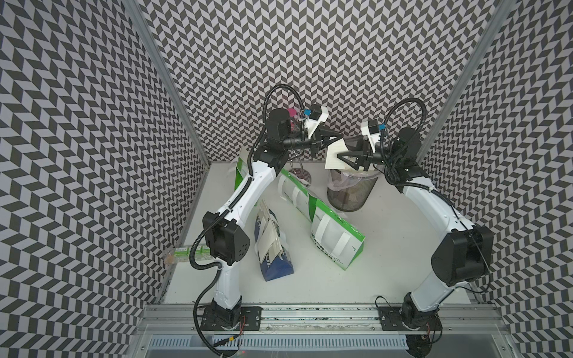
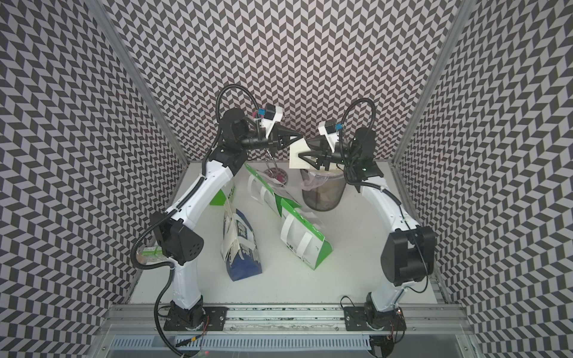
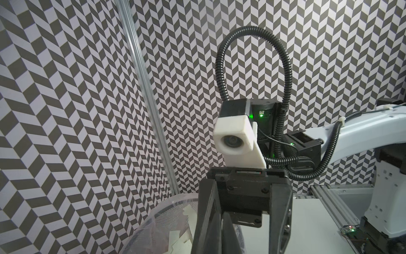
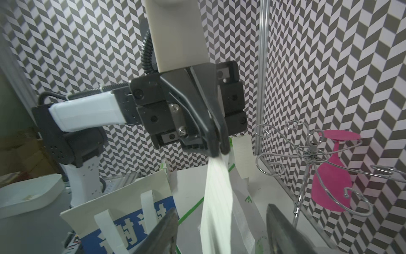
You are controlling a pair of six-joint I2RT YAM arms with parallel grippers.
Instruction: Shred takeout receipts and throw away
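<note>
A pale slip of paper (image 1: 336,157) stands in front of the waste bin (image 1: 349,197), over its rim. In the right wrist view the paper (image 4: 217,190) appears nearly edge-on, its upper end pinched by my left gripper, which is shut. My right gripper (image 1: 344,150) faces it from the other side; its blurred fingers (image 4: 287,232) stand apart, one on each side of the paper, with gaps showing. Seen from the left wrist, torn paper pieces (image 3: 181,243) lie in the lined bin. Print on the slip cannot be read.
A blue-and-white bag (image 1: 274,265) and green-and-white bags (image 1: 337,238) occupy the table's middle and left. Behind my left arm, a wire stand (image 4: 312,154) rises beside a pink object (image 4: 332,184). The table's right side is mostly clear.
</note>
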